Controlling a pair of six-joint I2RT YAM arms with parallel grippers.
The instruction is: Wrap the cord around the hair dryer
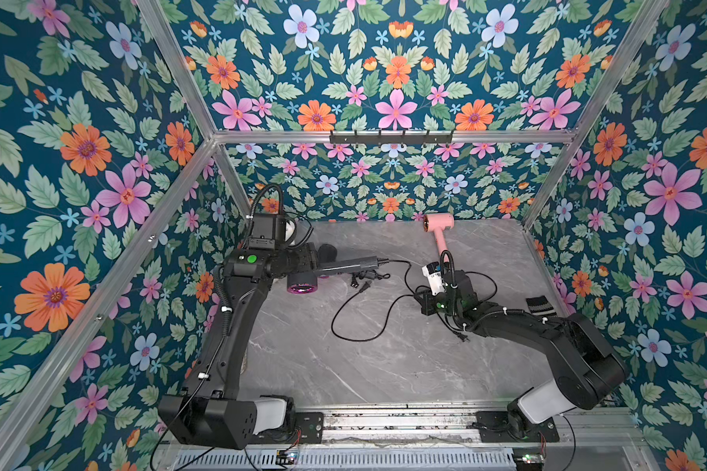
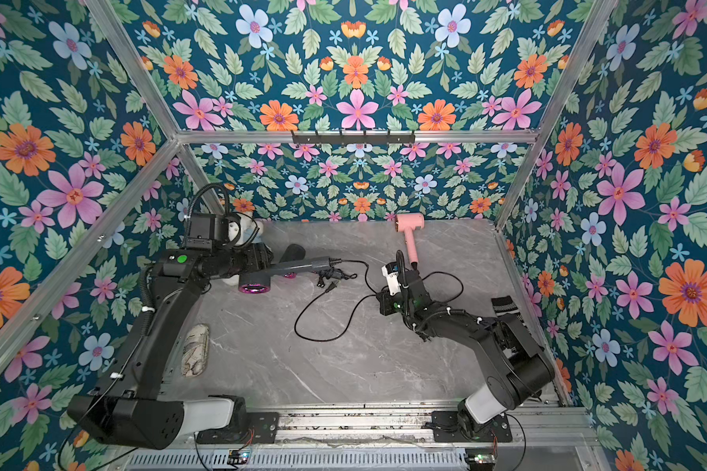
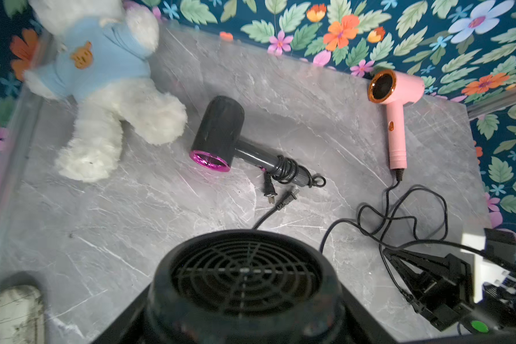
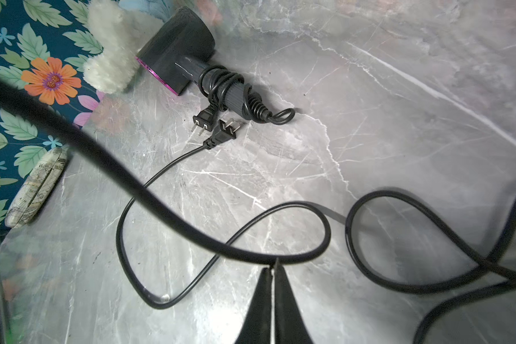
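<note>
My left gripper [image 1: 300, 271] is shut on the barrel of a dark hair dryer [image 1: 345, 266] with a magenta rim, held above the table, its handle pointing right. Its round grille [image 3: 245, 278] fills the bottom of the left wrist view and hides the fingers. From the handle end, the black cord [image 4: 172, 215] runs down to my right gripper, bends back and lies in a loop on the table, ending at a plug [image 4: 223, 133]. The right gripper is shut, with the cord crossing at its fingertips; whether it is pinched there, I cannot tell.
A second dark dryer [image 3: 218, 129], its cord wound on the handle, lies behind. At the back right lies a pink dryer [image 3: 396, 126] with a loose cord. A white plush bear [image 3: 106, 86] sits back left. The front middle table is bare.
</note>
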